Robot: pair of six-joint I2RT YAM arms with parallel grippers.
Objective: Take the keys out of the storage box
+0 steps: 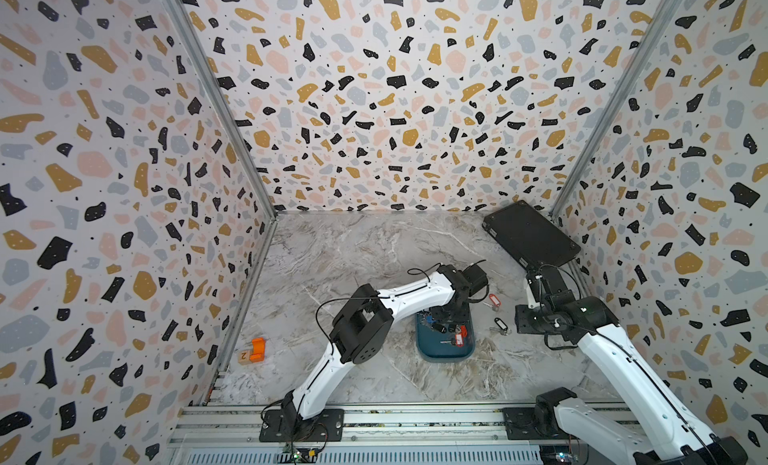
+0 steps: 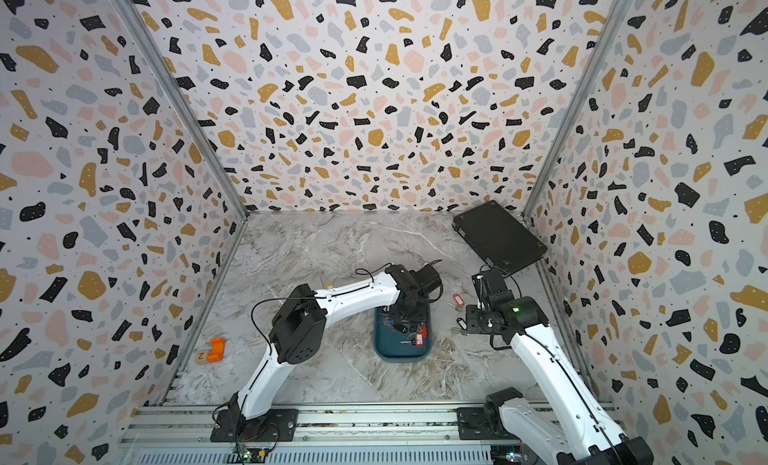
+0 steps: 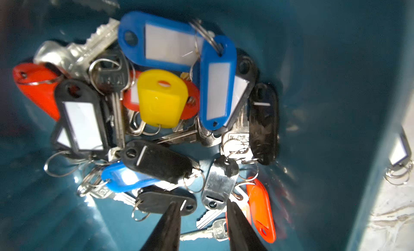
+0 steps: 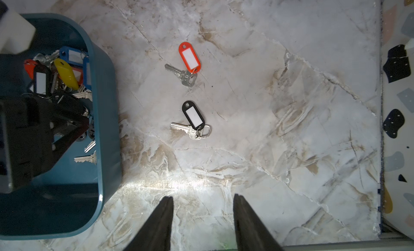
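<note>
The blue storage box point(image 4: 107, 164) holds several keys with red, blue, black and yellow tags, among them a yellow tag point(image 3: 162, 100) and a black one point(image 3: 157, 162). My left gripper is down inside the box, open, its fingers over the lower keys beside a red tag point(image 3: 262, 212). On the table right of the box lie a red-tagged key point(image 4: 189, 57) and a black-tagged key point(image 4: 193, 116). My right gripper hangs over the table right of the box; its fingertips stand apart in its own view, and nothing shows between them.
A black flat case point(image 1: 530, 233) lies at the back right. An orange object point(image 1: 256, 349) sits at the left edge. The back and left of the table are mostly clear.
</note>
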